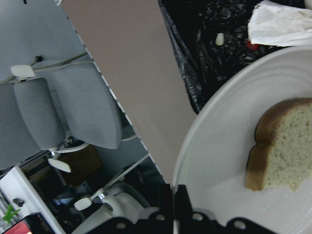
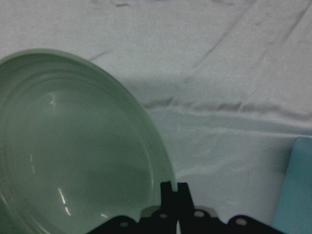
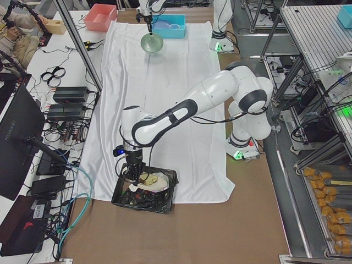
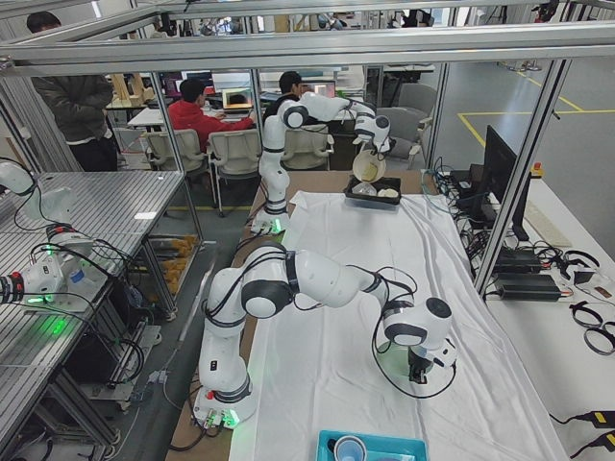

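My left gripper is shut on the rim of a white plate carrying a slice of bread. It holds the plate tilted over a black-lined bin with white scraps in it. My right gripper is shut on the rim of a green plate at the far end of the white cloth.
A blue tray with a cup stands beside the green plate. The middle of the white cloth is clear. Monitors, cables and electronics line the side table.
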